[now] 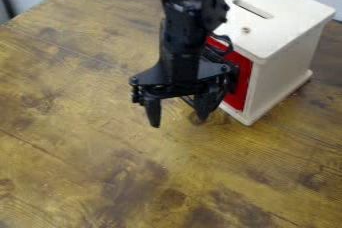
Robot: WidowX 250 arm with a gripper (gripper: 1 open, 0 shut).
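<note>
My black gripper (pixel 178 110) hangs in the centre of the camera view, open, with its fingertips low over the wooden table. It is directly in front of the white box (pixel 278 72), covering much of that box's red front panel (pixel 237 84). The black handle that belongs to the panel is mostly hidden behind the gripper and cannot be made out clearly. The box has a slot in its top.
The wooden table (pixel 80 152) is clear to the left and in the foreground. A pale wall stands behind at the top edges of the view.
</note>
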